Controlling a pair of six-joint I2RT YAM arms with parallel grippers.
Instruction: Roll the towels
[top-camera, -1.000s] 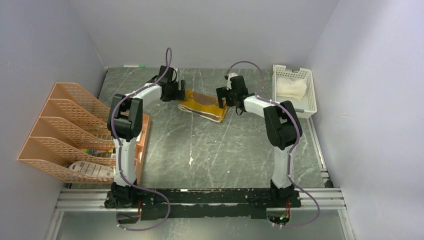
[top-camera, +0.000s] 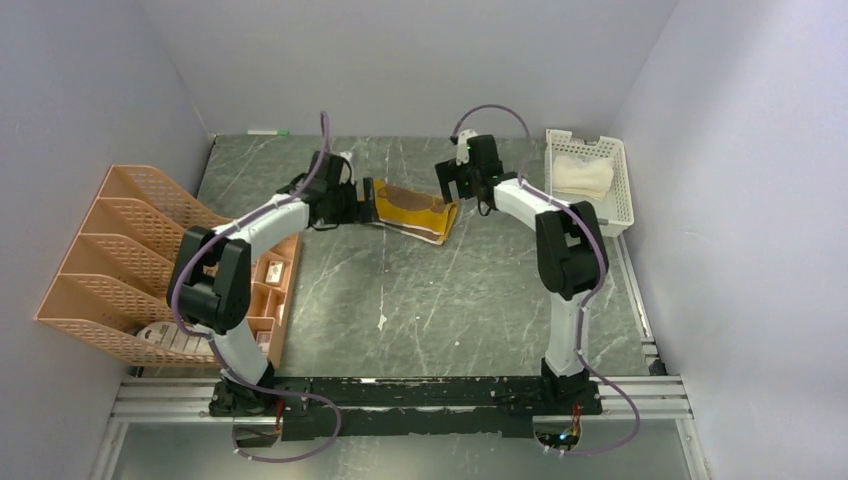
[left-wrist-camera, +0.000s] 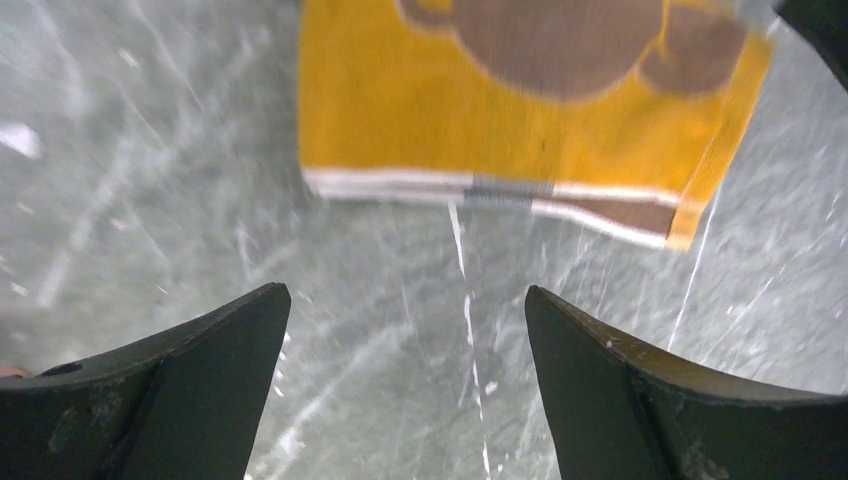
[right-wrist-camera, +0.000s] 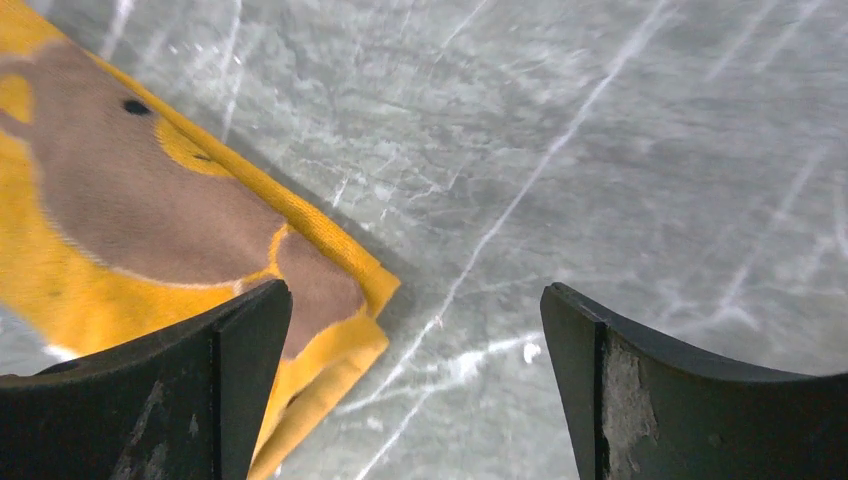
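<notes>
A folded yellow towel (top-camera: 412, 213) with brown shapes and a white-edged stripe along its near side lies flat on the table between my two arms. Beside its left end stands my left gripper (top-camera: 370, 202), open and empty; in the left wrist view the towel (left-wrist-camera: 480, 110) spreads beyond the fingers, with bare table between them. At the towel's far right corner is my right gripper (top-camera: 445, 180), also open. In the right wrist view a corner of the towel (right-wrist-camera: 330, 250) shows by the left finger (right-wrist-camera: 240, 370), and that finger covers part of the cloth.
At the right, a white basket (top-camera: 622, 205) holds a folded pale cloth (top-camera: 583, 175). An orange divided organizer (top-camera: 130, 250) stands along the left side. A green-and-white marker (top-camera: 267, 132) lies at the back edge. The front and middle of the table are otherwise clear.
My left gripper came toward the front along the towel's left end. The right one moved a little toward the back of the table. The towel stayed in place.
</notes>
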